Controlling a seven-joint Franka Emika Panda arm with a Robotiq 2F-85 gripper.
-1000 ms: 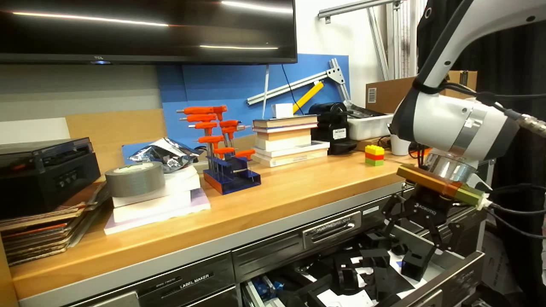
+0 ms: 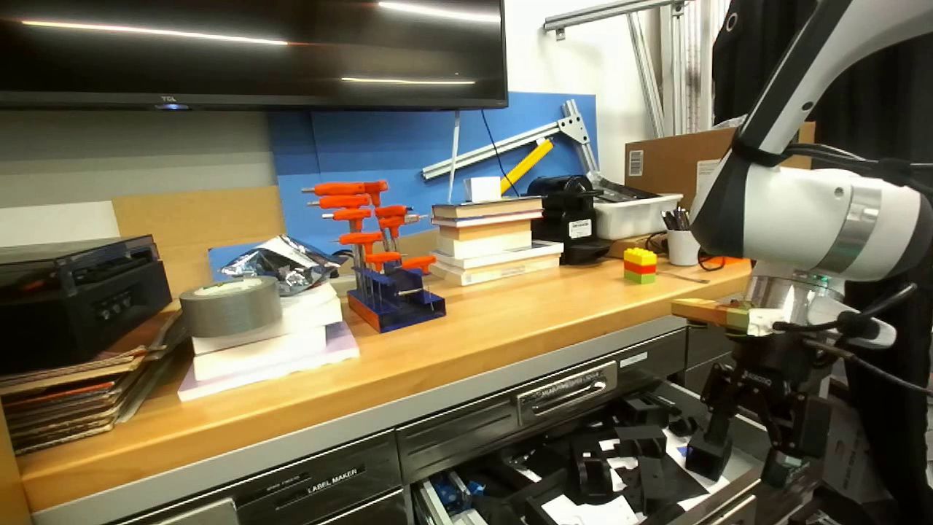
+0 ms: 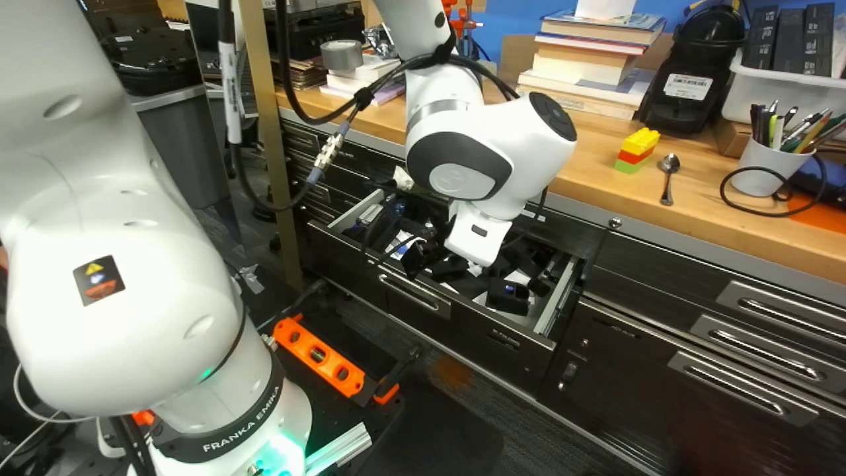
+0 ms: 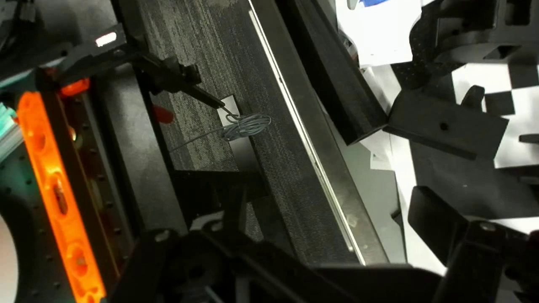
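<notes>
My gripper is open, pointing down over the front edge of an open drawer (image 4: 303, 136). In the wrist view one finger (image 4: 235, 209) is over the floor side, the other finger (image 4: 432, 214) on the drawer's inner side. The drawer's front wall runs between them, with no visible grip on it. Exterior view 1 shows the gripper (image 2: 743, 450) at the drawer's right end, close to a black block (image 2: 708, 456) inside. The arm hides the gripper in exterior view 2.
Black parts (image 2: 595, 468) and white papers fill the drawer. Above it, the wooden counter (image 2: 490, 306) carries a toy-brick stack (image 2: 639, 266), books (image 2: 490, 240), a hex-key stand (image 2: 398, 297) and a pen cup (image 3: 765, 166). An orange level (image 4: 55, 187) lies near the robot base.
My gripper has dropped lower and shifted slightly right, down to the drawer's front edge. The wrist has also turned. The drawer and counter items look unmoved.
</notes>
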